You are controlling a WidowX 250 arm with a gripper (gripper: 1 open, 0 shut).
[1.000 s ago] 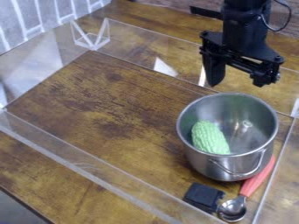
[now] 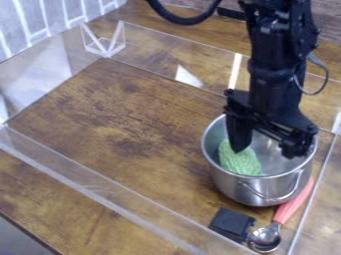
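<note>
My black gripper (image 2: 266,134) points down into a steel pot (image 2: 260,182) at the right of the tray, its fingers open at the pot's mouth. A pale green ribbed vegetable (image 2: 237,157) lies inside at the pot's left, just below the left finger; whether they touch I cannot tell. The gripper hides part of the pot's interior.
A red-handled spoon (image 2: 265,237) and a small black block (image 2: 232,223) lie in front of the pot. Clear plastic walls border the wooden surface (image 2: 107,120), whose left and middle are free. A grey wall with white lines (image 2: 34,25) stands at the back left.
The gripper has come down from above and behind the pot to its mouth, over the green vegetable. The pot and other objects look unmoved.
</note>
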